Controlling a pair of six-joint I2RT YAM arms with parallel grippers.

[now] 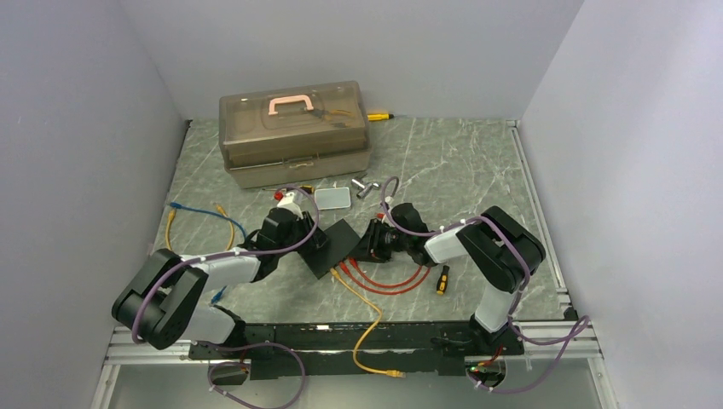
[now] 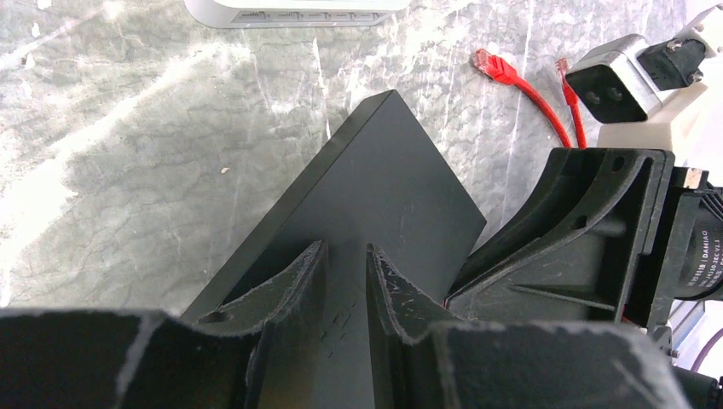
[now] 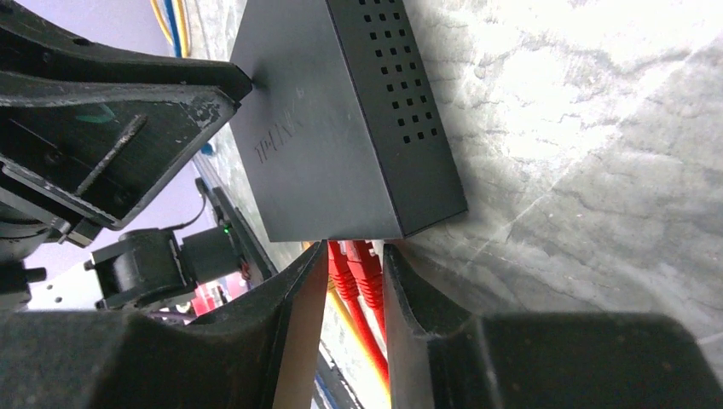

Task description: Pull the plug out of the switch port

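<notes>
The black switch box (image 1: 344, 232) lies turned at an angle on the table. Two red plugs (image 3: 343, 266) sit at its front edge, with a yellow cable (image 1: 375, 324) leading from the same side. Over the box's top is my left gripper, its fingers parted and no object between them. My right gripper stands at the port edge, fingers apart, with the red plugs showing in the gap; contact with them cannot be made out.
Behind the box are a white device (image 1: 332, 198) and a large toolbox (image 1: 298, 153). A screwdriver (image 1: 442, 279) lies front right. Blue cable (image 1: 198, 210) lies at the left. The back right is clear.
</notes>
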